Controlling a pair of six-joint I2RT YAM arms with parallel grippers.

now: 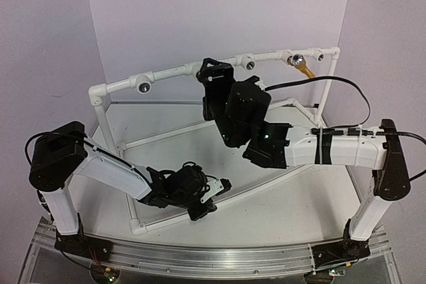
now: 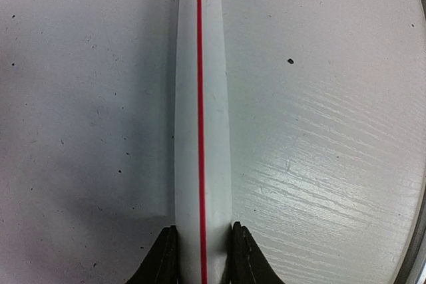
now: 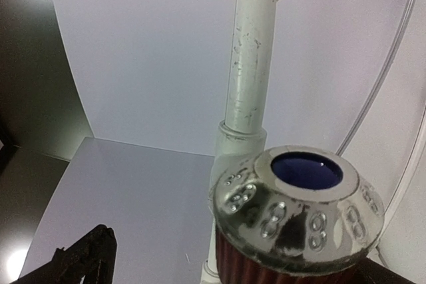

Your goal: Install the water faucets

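A white pipe frame (image 1: 170,72) has several tee fittings along its top rail. One carries a yellow-handled faucet (image 1: 301,64). My right gripper (image 1: 212,64) is at the fitting left of the middle, hiding most of it. In the right wrist view a faucet with a chrome collar (image 3: 299,221), blue centre and reddish-brown ribbed body stands close to the right-hand finger. The other finger (image 3: 96,254) is well apart from it, so the fingers are open. On the frame's lower front pipe (image 2: 214,131), with its red stripe, my left gripper is shut.
Bare sockets show at the left fitting (image 1: 144,88), the fitting right of my gripper (image 1: 249,66) and the far right one (image 1: 320,57). A black cable (image 1: 333,78) loops beside the right arm. The white board inside the frame is clear.
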